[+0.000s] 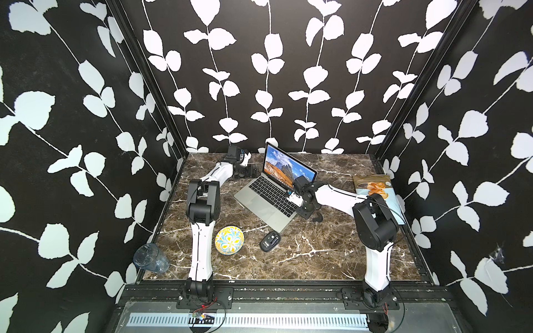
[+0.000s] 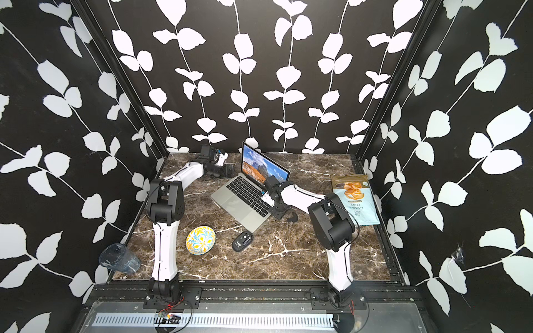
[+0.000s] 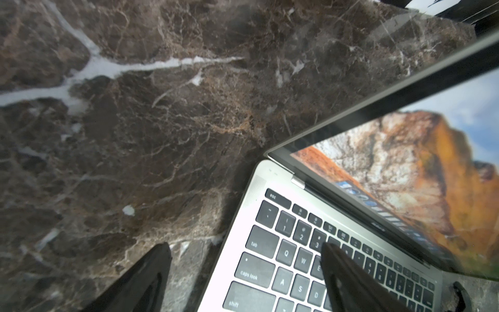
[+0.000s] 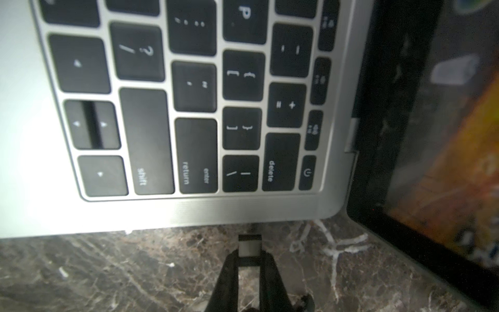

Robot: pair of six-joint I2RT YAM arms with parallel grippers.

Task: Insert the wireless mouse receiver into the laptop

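Observation:
The open laptop [image 1: 266, 201] stands angled in the middle of the table, its screen toward the back. In the right wrist view, my right gripper is shut on the small receiver [image 4: 250, 246], whose metal plug points at the laptop's side edge [image 4: 208, 210]. A narrow strip of table shows between plug and edge; the port itself is hidden from above. My left gripper is open beyond the laptop's left side, nothing between its fingers, with the keyboard's left corner below. The black mouse [image 1: 269, 241] lies in front of the laptop.
A patterned dish [image 1: 229, 240] sits left of the mouse, and a clear cup [image 1: 151, 258] is at the front left. The chips bag [image 2: 355, 201] lies at the right. Beside the right gripper is a small dark object [image 1: 317, 217]. The front right table is clear.

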